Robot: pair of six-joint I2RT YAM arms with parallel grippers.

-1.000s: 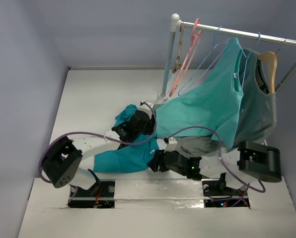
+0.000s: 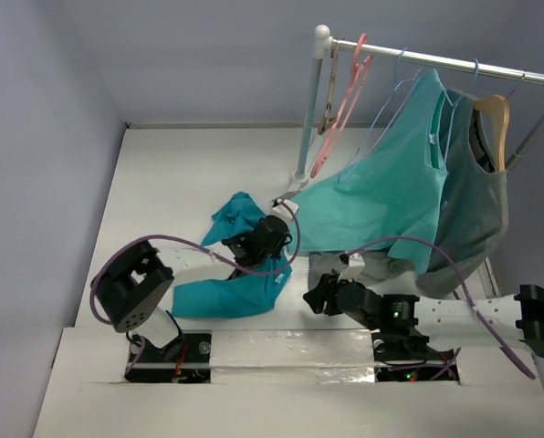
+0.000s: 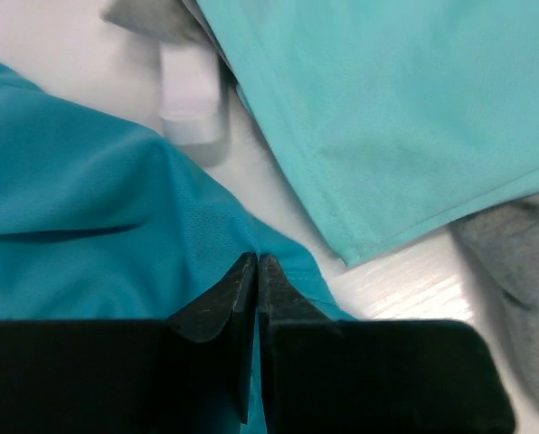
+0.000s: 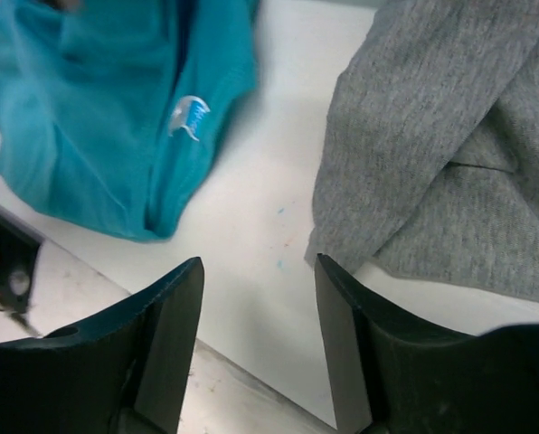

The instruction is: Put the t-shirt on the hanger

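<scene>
A dark teal t-shirt (image 2: 222,298) lies crumpled on the table, partly hidden under my left arm. In the left wrist view my left gripper is shut, its fingertips against the teal cloth (image 3: 197,237); whether a fold is pinched between them cannot be made out. My right gripper stands open with nothing between its fingers, over bare table to the right of the t-shirt (image 4: 116,136). A pale blue hanger (image 2: 379,119) and a pink one (image 2: 346,102) hang from the rack rail (image 2: 441,62).
A turquoise garment (image 2: 368,205) hangs from the rack, its lower edge near my left gripper. Beside it is a grey garment (image 2: 473,201) near a wooden hanger (image 2: 496,123). Grey cloth (image 4: 405,154) spreads over the table right of my right gripper. The table's back left is clear.
My left gripper has moved right and slightly toward the front, to the t-shirt's right side. My right gripper has drawn away to the right from the t-shirt, leaving its lower corner uncovered.
</scene>
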